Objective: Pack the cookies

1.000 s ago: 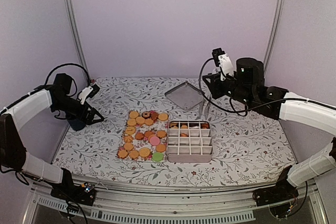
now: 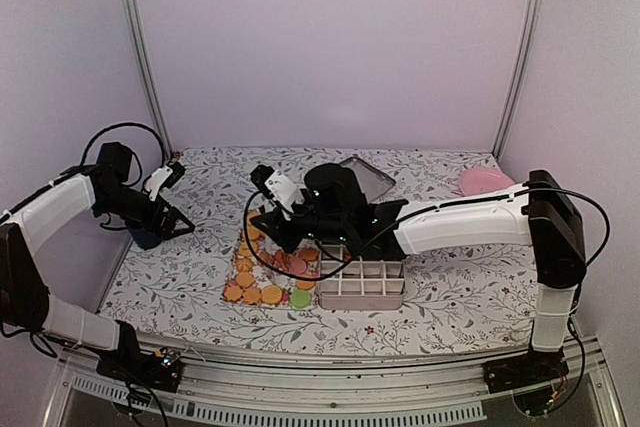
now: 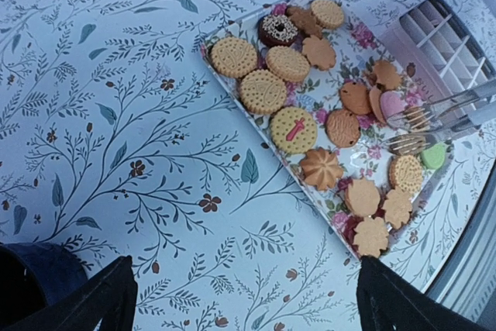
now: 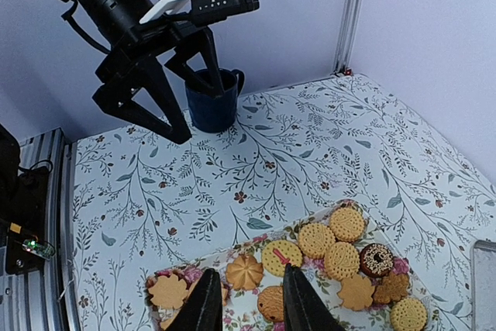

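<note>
Many cookies lie spread on a floral tray (image 3: 256, 118), among them a chocolate ring with sprinkles (image 3: 277, 30), a yellow round cookie with a red mark (image 3: 294, 129) and a green one (image 2: 300, 299). Beside the tray stands a pale compartment box (image 2: 361, 301); its far compartments are mostly hidden by the right arm. My right gripper is over the tray, its fingers apart, with no cookie held between them. A brown round cookie (image 4: 269, 302) shows beyond its fingertips. Off to the left, my left gripper (image 2: 184, 199) hangs open and empty, away from the cookies.
A dark blue mug (image 4: 211, 102) stands below the left gripper. A grey metal tray (image 2: 370, 179) lies at the back, and a pink plate (image 2: 484, 181) at the back right. Bare patterned cloth separates the mug from the cookie tray.
My right arm has swung from the back right, beyond the box, leftward and down to the cookie tray, now covering part of the box. The left arm stays nearly still.
</note>
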